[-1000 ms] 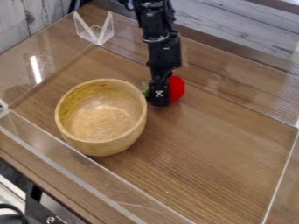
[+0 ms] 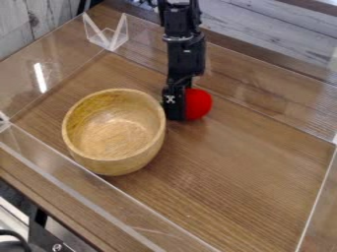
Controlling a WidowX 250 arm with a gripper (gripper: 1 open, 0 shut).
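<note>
A red round object (image 2: 196, 104) sits on the wooden table (image 2: 237, 177), right of a large yellow bowl (image 2: 114, 140). The black robot gripper (image 2: 180, 99) reaches down from the top, its fingers open around or beside the left side of the red object; whether they touch it is hard to tell.
The yellow bowl takes up the lower left middle. The table is clear to the right and front. A small clear plastic piece lies at the upper left near the table's edge.
The gripper has shifted slightly, and more of the red object shows now, sitting a little nearer the front than before.
</note>
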